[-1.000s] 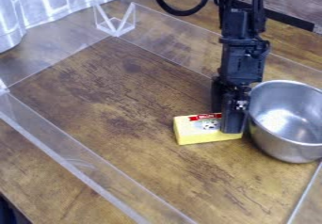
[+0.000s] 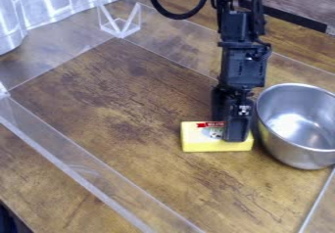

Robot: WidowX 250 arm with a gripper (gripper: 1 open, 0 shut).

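Observation:
A yellow rectangular box [image 2: 207, 141] with a red and white label lies flat on the wooden board, just left of a steel bowl [image 2: 301, 129]. My black gripper [image 2: 230, 131] points straight down with its fingertips low over the box's right part, hiding some of it. It is open; whether the fingers touch the box is hard to tell.
Clear plastic walls border the wooden surface [image 2: 118, 100], which is free to the left and front. A clear plastic bracket [image 2: 119, 20] stands at the back left, near a striped white cloth [image 2: 39, 2]. The bowl crowds the gripper's right side.
My gripper has shifted slightly to the left, and the box now lies a little straighter beneath it.

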